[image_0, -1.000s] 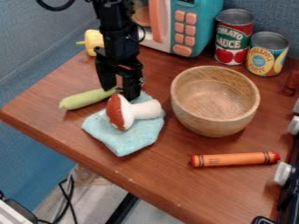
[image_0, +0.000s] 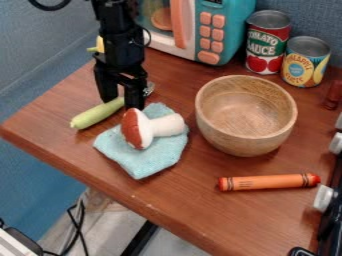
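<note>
The black gripper (image_0: 120, 82) hangs over the upper left of the wooden table, just above the upper end of a pale green elongated vegetable (image_0: 94, 114). Whether its fingers are open or shut is hard to make out. A small silvery object (image_0: 148, 88) shows beside it. In front lies a light blue cloth (image_0: 136, 157) with a white and red mushroom-like toy (image_0: 155, 126) on it.
A wooden bowl (image_0: 246, 114) sits right of centre. An orange crayon (image_0: 267, 182) lies below it. A teal toy microwave (image_0: 214, 25), a tomato can (image_0: 267, 45) and another can (image_0: 306, 62) line the back. The front of the table is mostly clear.
Compared with a second ago, the arm has moved leftward and back, away from the mushroom toy, uncovering the silvery object and covering more of the yellow object behind it.
</note>
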